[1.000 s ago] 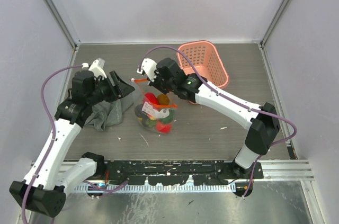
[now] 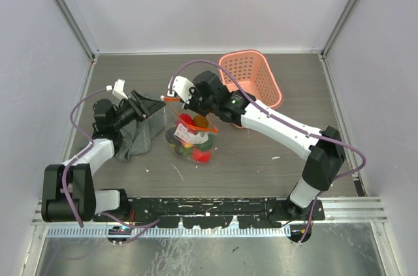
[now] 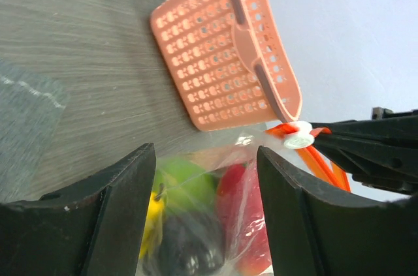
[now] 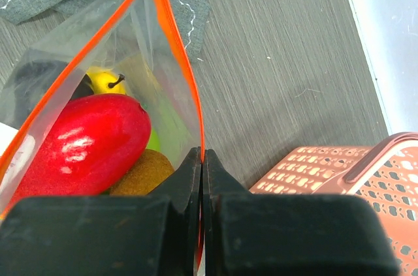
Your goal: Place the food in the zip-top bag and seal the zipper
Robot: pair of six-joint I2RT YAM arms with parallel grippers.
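The clear zip top bag (image 2: 191, 153) stands at the middle of the table, its orange-edged mouth open and food inside. Within it the right wrist view shows a red mango-like fruit (image 4: 95, 136), a brown fruit (image 4: 145, 173) and a yellow one (image 4: 106, 81). My right gripper is shut on the orange zipper edge (image 4: 192, 87) of the bag. On the bag's left side, my left gripper stands open, its fingertips level with the clear film. Bag film and food show behind the gap between its fingers; whether film lies inside that gap is hard to tell.
An orange perforated basket (image 2: 251, 77) stands empty behind the right arm. Grey cloth (image 2: 138, 138) lies left of the bag, beneath the left gripper. The table front right of the bag is clear.
My left arm has drawn in and turned, and its gripper is now lower, near the bag's left edge. The right arm, bag and basket look unmoved.
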